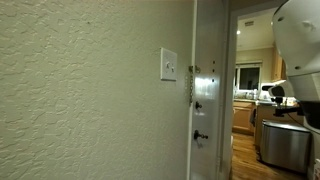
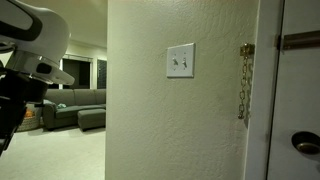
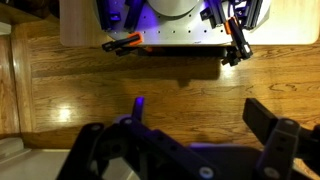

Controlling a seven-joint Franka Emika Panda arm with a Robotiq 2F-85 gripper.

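My gripper shows along the bottom of the wrist view, its two black fingers wide apart with bare wood floor (image 3: pixel 180 85) visible beyond them. Nothing sits between the fingers. A white light switch plate (image 2: pixel 181 60) with two toggles is mounted on the textured wall (image 2: pixel 205 120); the first exterior view shows the same plate (image 1: pixel 168 64) edge-on. The white arm (image 2: pixel 38 35) stands at the left of the second exterior view, apart from the plate. Its gripper cannot be made out clearly in either exterior view.
A white door (image 1: pixel 207 60) with a dark lever handle (image 1: pixel 200 135) adjoins the wall. A door chain (image 2: pixel 243 85) hangs beside the frame. Beyond are a metal bin (image 1: pixel 285 147) and a grey sofa (image 2: pixel 75 107). Cables and clamps line the base platform (image 3: pixel 75 25).
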